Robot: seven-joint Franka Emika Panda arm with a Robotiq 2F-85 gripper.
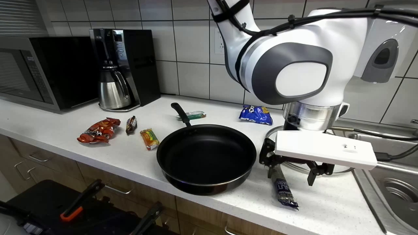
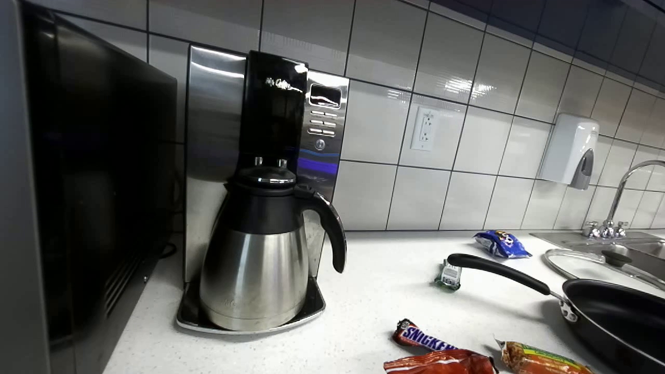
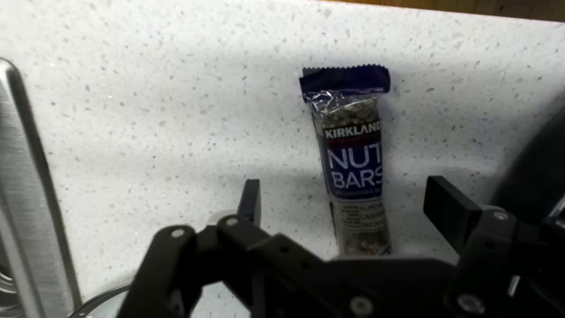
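Observation:
A Kirkland nut bar (image 3: 353,169) in a clear and dark-blue wrapper lies flat on the counter. In the wrist view it sits between the two spread fingers of my open gripper, with bare counter showing on both sides of it. It is nearer the right finger (image 3: 450,212), and its lower end is hidden by the gripper body. From outside, the gripper (image 1: 291,176) hangs low over the rear part of the nut bar (image 1: 284,192), to the right of the black frying pan (image 1: 205,156).
A glass lid (image 1: 346,169) lies under and behind the gripper, with the sink (image 1: 395,176) at right. Left of the pan are an orange-wrapped bar (image 1: 149,139), a Snickers (image 2: 424,336) and a red bag (image 1: 100,131). A green packet (image 1: 196,115) and a blue bag (image 1: 255,114) lie behind.

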